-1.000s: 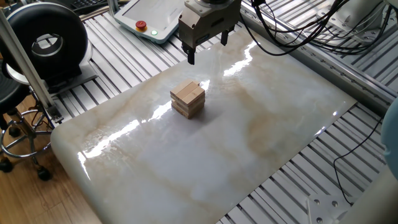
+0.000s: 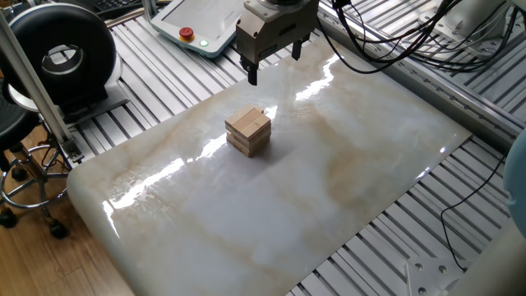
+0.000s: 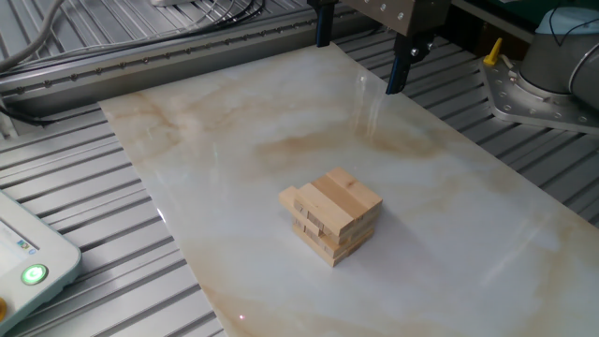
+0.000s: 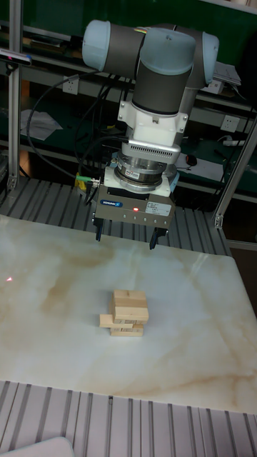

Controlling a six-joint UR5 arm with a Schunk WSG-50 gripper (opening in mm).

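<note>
A short stack of pale wooden blocks point(image 2: 248, 131) stands on the glossy marbled sheet point(image 2: 345, 164), near its middle. In exterior view 2 one block point(image 3: 290, 197) juts out from the side of the stack point(image 3: 339, 217), below the top layer. The same jutting block point(image 4: 105, 320) shows at the left of the stack point(image 4: 130, 308) in exterior view 3. My gripper point(image 4: 124, 238) hangs above the sheet, behind the stack and clear of it. Its two black fingers point(image 3: 400, 65) are wide apart with nothing between them.
A tablet-like control panel point(image 2: 196, 23) with a red button lies beyond the sheet's edge on the slatted table point(image 2: 136, 62). Cables point(image 2: 411, 41) loop behind the gripper. Around the stack the sheet is bare.
</note>
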